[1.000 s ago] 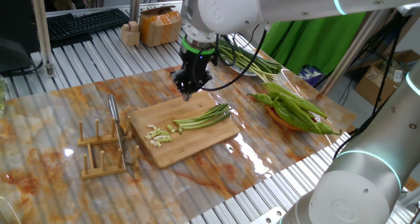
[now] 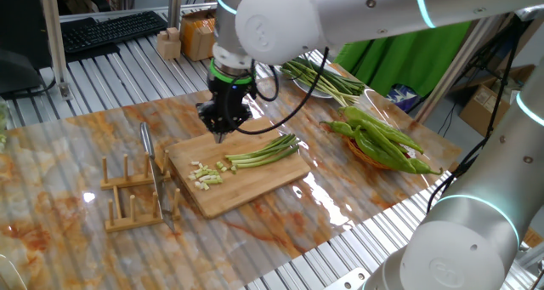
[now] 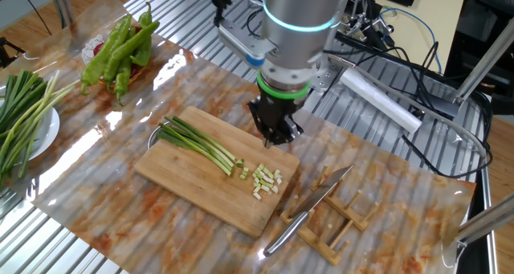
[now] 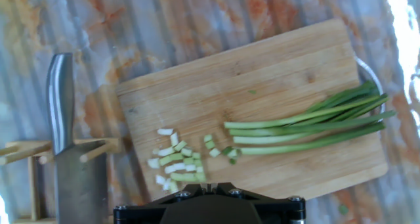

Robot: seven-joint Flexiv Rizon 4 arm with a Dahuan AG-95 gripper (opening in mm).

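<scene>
Over the far edge of the wooden cutting board [image 2: 246, 192] hangs my gripper [image 2: 219, 139], clear of the board. Its fingertips come together in one narrow tip, and nothing shows between them. Chopped scallion pieces [image 4: 177, 165] lie in a loose group on the board. Beside them rest uncut scallions [image 4: 295, 129], their green ends reaching the board's edge. A broad-bladed knife [image 4: 60, 106] stands in a wooden peg rack [image 3: 347, 218], off the board's end. From above, the gripper shows at the bottom of the wrist view, near the chopped pieces.
Green peppers [image 2: 374, 141] fill a small basket on the table. Behind them a plate [image 3: 48, 133] holds more scallions. A cardboard box [image 2: 208, 36] and a keyboard [image 2: 115, 32] sit at the back. The marbled table in front of the board is clear.
In exterior view 1 my gripper has moved left and slightly downward above the board's far side, towards the knife rack. Board, scallions and knife have stayed in place.
</scene>
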